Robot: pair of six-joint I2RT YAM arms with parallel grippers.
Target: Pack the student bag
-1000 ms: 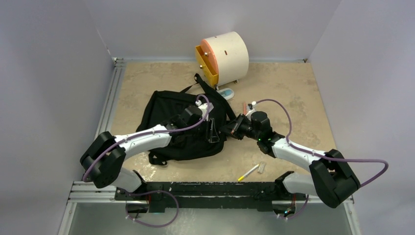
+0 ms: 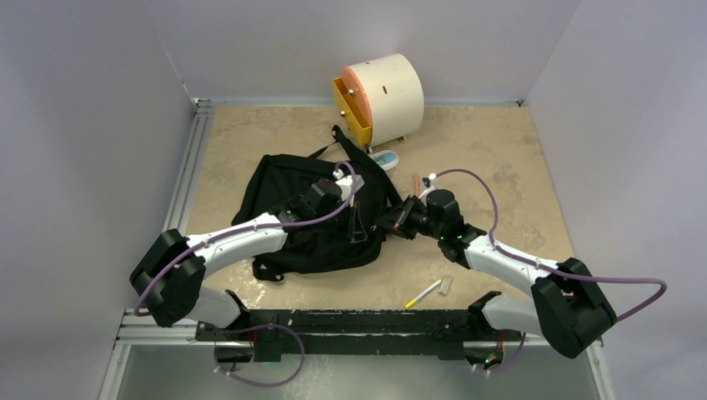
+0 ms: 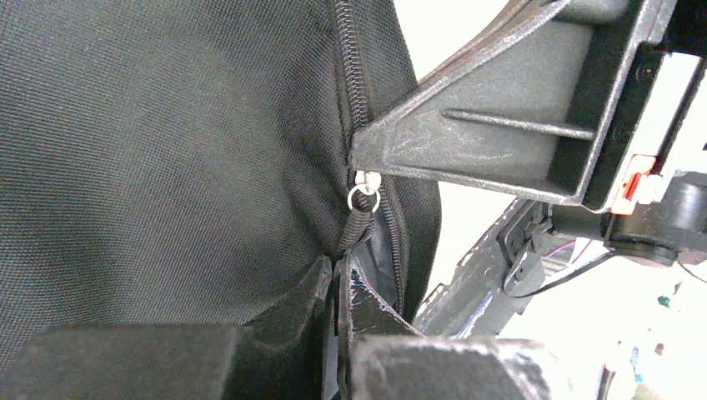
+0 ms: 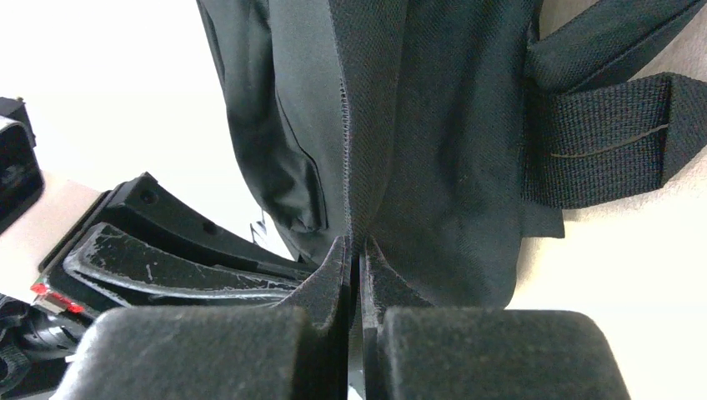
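Observation:
The black bag (image 2: 279,185) lies flat on the table, partly covered by both arms. In the left wrist view a zipper (image 3: 353,71) runs down its side to a metal ring and a black fabric zipper pull (image 3: 358,227). My left gripper is shut on the end of that pull. Seen from the right wrist, a fold of the bag's edge (image 4: 367,167) runs down between the fingertips, and my right gripper is shut on it. From above, the two grippers meet closely at the bag's right side. The bag's inside is hidden except for a small strip showing through the parted zipper.
A white drum-shaped cabinet (image 2: 398,96) with a yellow drawer (image 2: 352,112) stands at the back. A pale blue-and-white item (image 2: 384,159) lies by the strap. Near the front edge are a yellow-and-white marker (image 2: 423,294) and a small eraser-like block (image 2: 445,285). The table's right side is mostly bare.
The left gripper's fingers have closed together, and its arm has shifted slightly left and toward the front. The right arm has barely moved; the bag looks the same.

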